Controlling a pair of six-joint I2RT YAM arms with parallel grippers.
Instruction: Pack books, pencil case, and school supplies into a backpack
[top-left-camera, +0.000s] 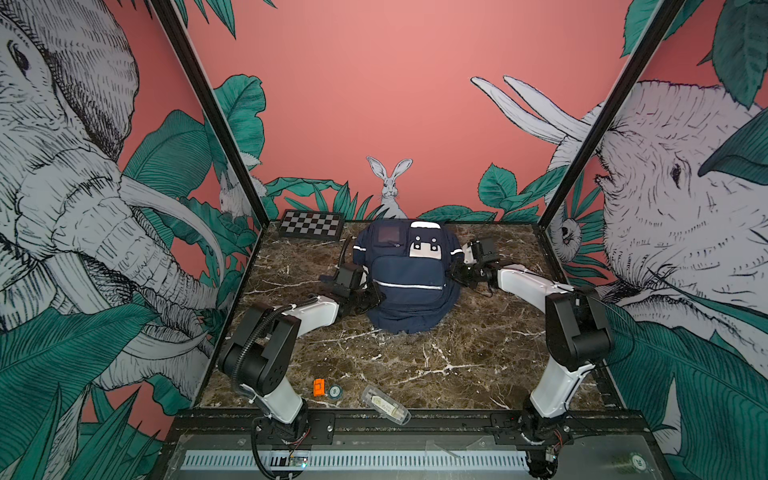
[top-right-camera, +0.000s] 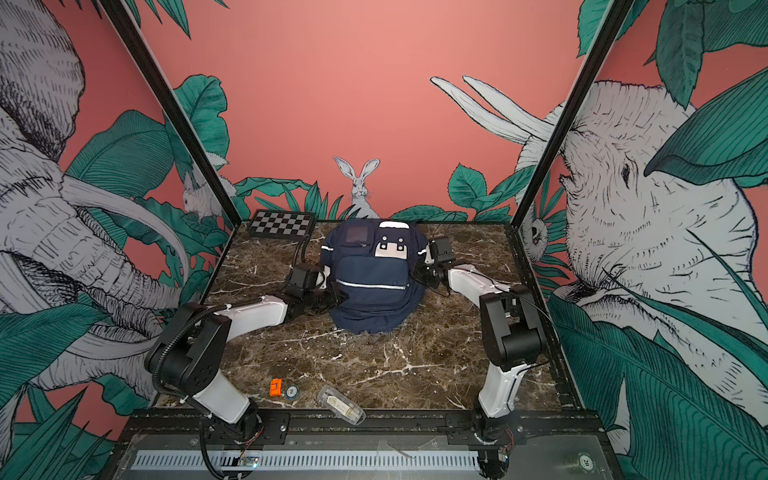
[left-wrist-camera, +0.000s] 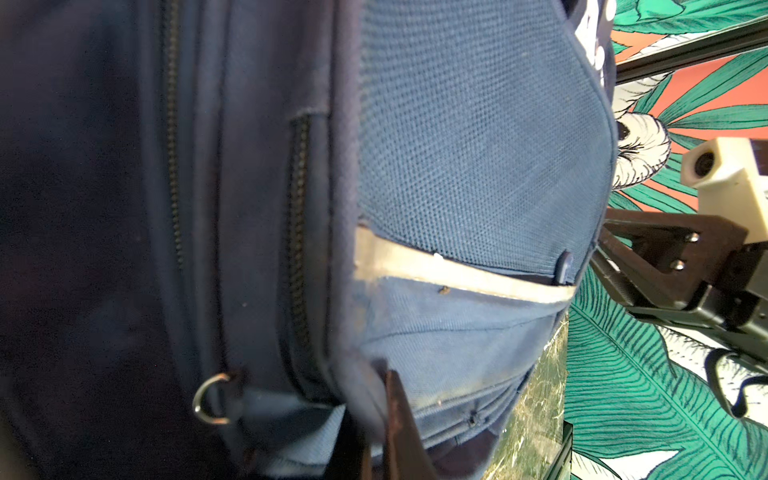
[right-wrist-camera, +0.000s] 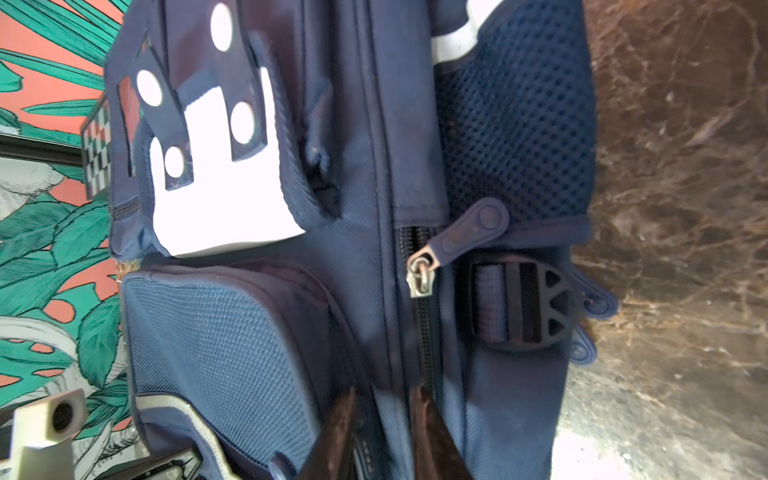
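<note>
The navy backpack (top-left-camera: 412, 296) lies flat at the table's centre, front pockets up. My left gripper (top-left-camera: 377, 299) is at its left side, low down. In the left wrist view its fingers (left-wrist-camera: 404, 436) are shut against the pocket's edge; whether the cloth fold there is pinched, I cannot tell. On the opposite side, my right gripper is partly open over the side zipper seam, with nothing visibly held between its fingers. A metal zipper pull (right-wrist-camera: 472, 232) sits above those fingertips. The inside of the backpack is hidden.
Near the front edge lie an orange item (top-left-camera: 319, 387), a small round item (top-left-camera: 335, 393) and a clear case (top-left-camera: 385, 405). A checkered board (top-left-camera: 311, 225) rests at the back left. Bare marble (top-left-camera: 472, 360) lies front right of the backpack.
</note>
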